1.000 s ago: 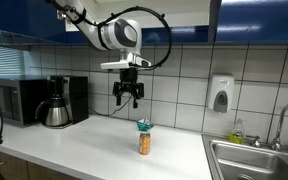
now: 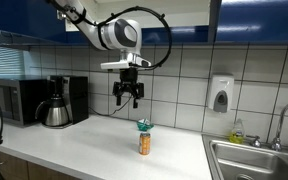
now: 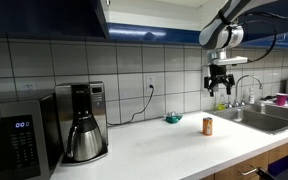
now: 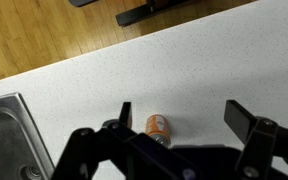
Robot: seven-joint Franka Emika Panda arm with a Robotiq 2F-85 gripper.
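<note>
High above the white counter (image 2: 79,145), my gripper (image 2: 128,102) stands open, its fingers wide apart with nothing between them. In the wrist view the fingers (image 4: 116,138) point down over the counter. An orange can (image 2: 145,144) stands upright on the counter, below the gripper and a little to the right in exterior view 1. From above, the same can (image 4: 157,127) shows between the two fingers, well below them. A teal bowl-like object (image 2: 144,125) rests farther back near the tiled wall; what is in it is too small to tell.
The sink (image 2: 246,162) lies to the right of the can, with a faucet (image 2: 281,122) and a soap bottle (image 2: 238,131) behind it. A coffee maker (image 3: 84,122) and a microwave (image 3: 22,137) stand at the other end. Bare counter separates them from the can.
</note>
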